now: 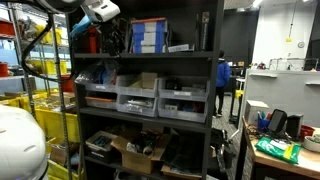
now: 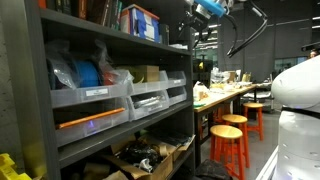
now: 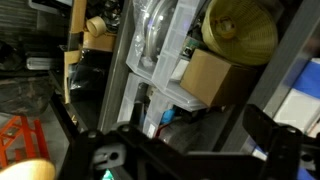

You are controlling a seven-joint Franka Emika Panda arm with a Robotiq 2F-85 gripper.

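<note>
My gripper stands open in the wrist view, its dark fingers apart at the bottom of the frame with nothing seen between them. In exterior view 1 the gripper (image 1: 118,38) is high before the upper part of a dark shelf unit (image 1: 180,66). Clear plastic bins (image 1: 136,104) line the middle shelf below it. The wrist view looks steeply at the bins, with a brown cardboard box (image 3: 213,78) and a round yellowish item (image 3: 240,30) close by. In exterior view 2 the arm (image 2: 233,12) reaches in at the upper right, clear of the shelves.
Blue and white boxes (image 1: 149,37) fill part of the upper shelf. An open cardboard box (image 1: 140,152) sits low down. A table (image 1: 285,155) with a green packet stands right; orange stools (image 2: 230,135) appear in exterior view 2.
</note>
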